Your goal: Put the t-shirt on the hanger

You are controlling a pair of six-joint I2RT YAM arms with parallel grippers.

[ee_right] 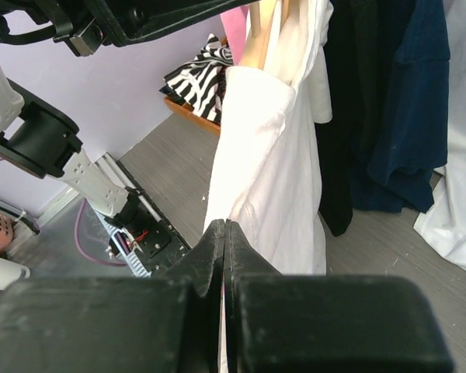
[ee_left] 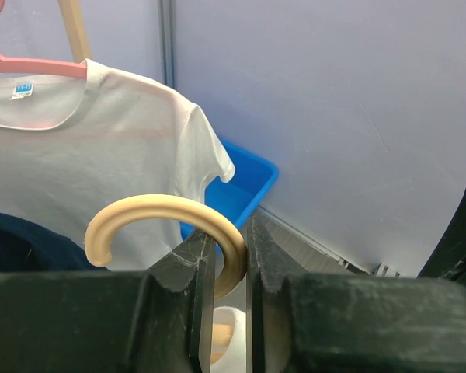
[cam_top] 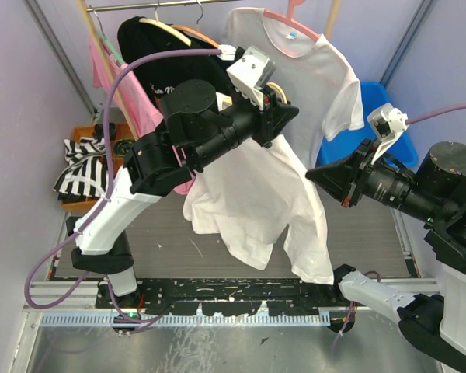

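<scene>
A beige hanger's curved hook (ee_left: 167,205) rises from my left gripper, which is shut on the hanger. Below it hangs the white t-shirt (cam_top: 252,183), loose toward the floor. In the right wrist view, the hanger's shoulder (ee_right: 256,48) lies along the t-shirt's upper part (ee_right: 256,97), partly covered by cloth. My right gripper (cam_top: 309,176) is shut at the shirt's right edge in the top view. Its fingertips (ee_right: 218,227) overlap the white cloth (ee_right: 276,210) in the right wrist view; no cloth clearly shows pinched between them. The collar is hidden.
Behind stands a rack rail (cam_top: 151,5) with a dark garment (cam_top: 144,50), a pink one (cam_top: 140,105) and a grey-white shirt (cam_top: 295,66) on a pink hanger. A blue bin (cam_top: 404,148) sits at right, an orange box (cam_top: 78,206) at left.
</scene>
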